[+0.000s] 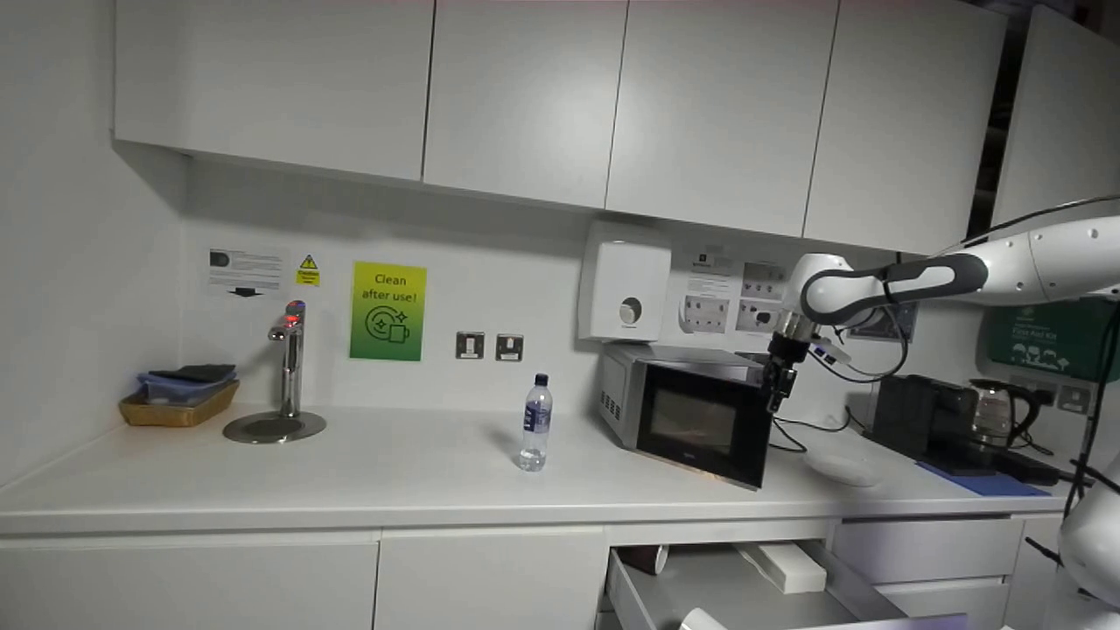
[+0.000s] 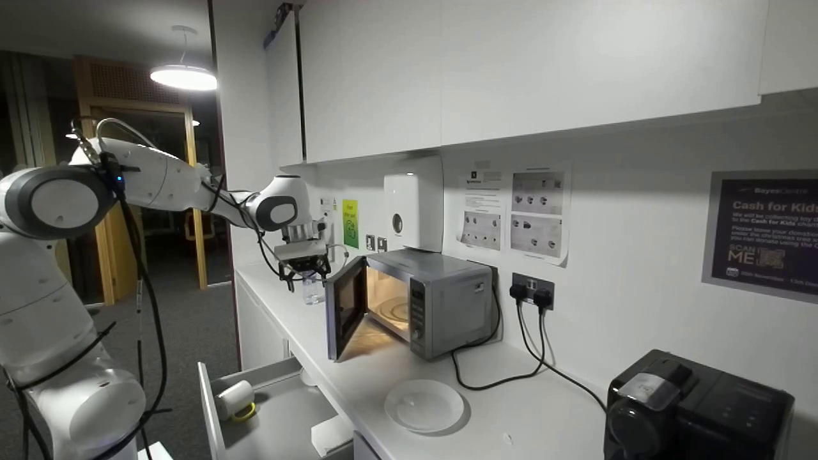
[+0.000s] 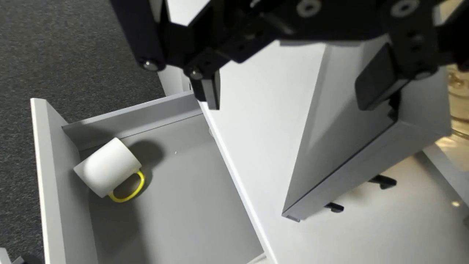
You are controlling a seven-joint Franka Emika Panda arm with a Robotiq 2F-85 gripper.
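Note:
The silver microwave [image 1: 630, 394] stands on the counter, its dark door [image 1: 698, 425] ajar. In exterior view 2 the door [image 2: 346, 306] projects outward and the lit cavity [image 2: 388, 295] shows. My gripper [image 2: 308, 280] is on the door's outer side, near its upper part. In the wrist view my gripper is open, its two fingers wide apart with nothing held between them. The right finger [image 3: 376, 81] overlaps the door's outer face [image 3: 338, 127]; whether they touch I cannot tell. Two black latch hooks [image 3: 382, 180] stick out from the door's inner side.
Below the counter, a pulled-out drawer [image 2: 276, 418] holds a white mug [image 3: 107, 167] with a yellow handle, lying on its side. A plate [image 2: 424, 405] lies beside the microwave. A water bottle [image 1: 535, 423] stands left of it on the counter, with a tap and a filled basket farther left.

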